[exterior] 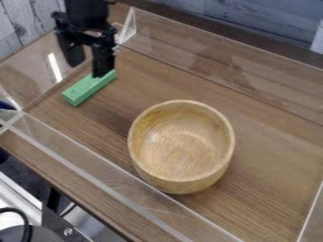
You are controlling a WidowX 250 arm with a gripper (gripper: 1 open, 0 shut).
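Observation:
My gripper (78,47), dark and blurred, hangs at the upper left, open, just above and behind a green block (90,87). The block lies at a slant on the wooden surface. A wide, empty tan bowl (180,166) stands right of centre, toward the front.
The wooden surface (256,73) is clear on the right and at the back. Clear plastic edging and part of a dark cable show along the left side.

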